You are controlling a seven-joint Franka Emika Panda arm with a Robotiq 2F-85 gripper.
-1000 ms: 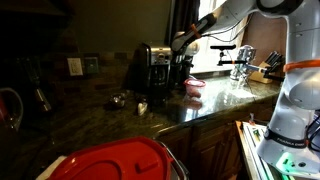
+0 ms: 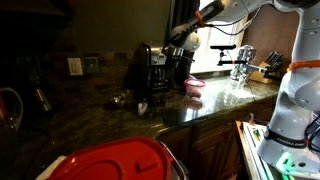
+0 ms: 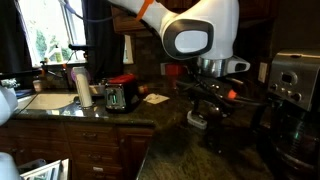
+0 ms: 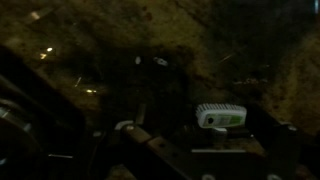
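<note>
My gripper hangs over the far part of the dark counter, near the coffee maker. In the wrist view the gripper is open, its dark fingers low in the picture. A small white and green object, ribbed along its top edge, appears between and just beyond them. The gap to it is hard to judge. In exterior view 2 a whitish object shows below the arm's end; the fingers are lost against the dark background there.
A black and silver coffee maker stands by the wall. A pink bowl sits to its right. Closer stands a large red tray. A red toaster and paper towel roll are on the other side. Bare counter lies between.
The arm's upper links and wrist have shifted slightly by the coffee maker, and its pose is a little different. The tray, bowl and other counter items have stayed put.
</note>
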